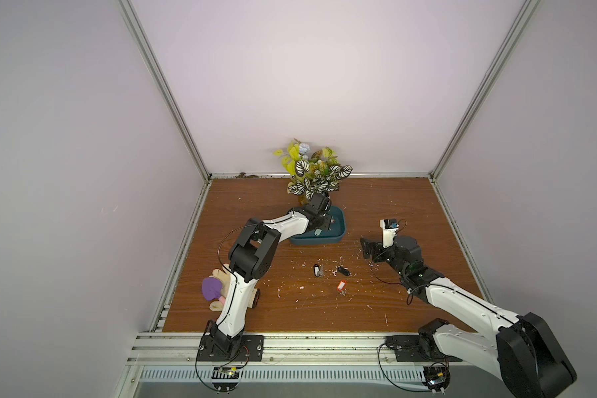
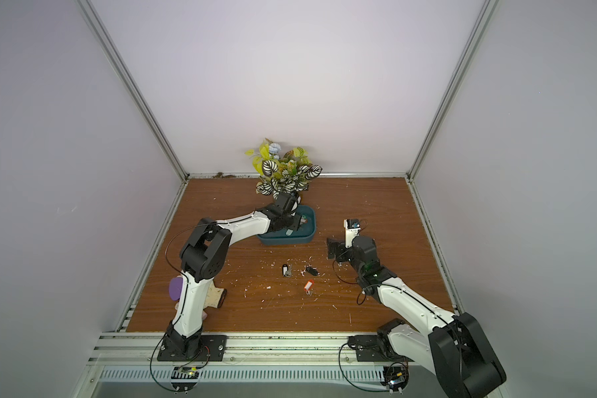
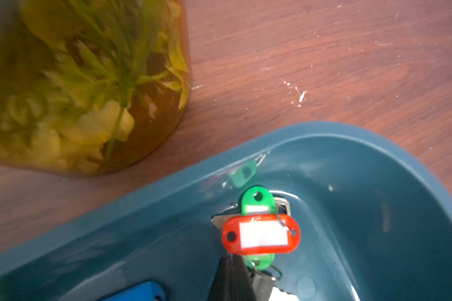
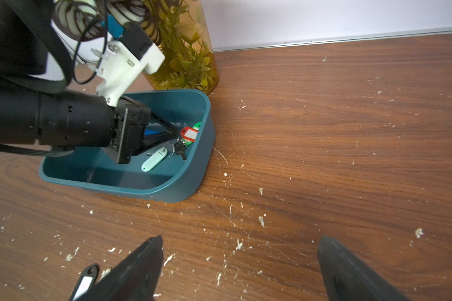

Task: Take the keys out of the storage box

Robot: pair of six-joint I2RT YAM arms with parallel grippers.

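Note:
My left gripper is inside the teal storage box (image 3: 331, 131), its fingers shut together with nothing showing between them. Keys with a red tag (image 3: 263, 234) lying across a green tag (image 3: 257, 196) rest in the box's corner, just beyond the fingertips. A dark key (image 3: 262, 286) lies beside those fingertips, partly cut off by the frame edge. The right wrist view shows a pale green tag (image 4: 154, 159) on a ring on the box floor. A blue tag (image 3: 135, 293) lies farther left. Outside the box, to its right, my right gripper stands open and empty above the table.
A vase of flowers (image 3: 100, 100) stands right behind the box. On the table in front lie a black-and-white tag (image 1: 316, 270), a black key fob (image 1: 343, 270) and a red tag with keys (image 1: 341, 285). A purple item (image 1: 211, 288) sits front left. The right side is clear.

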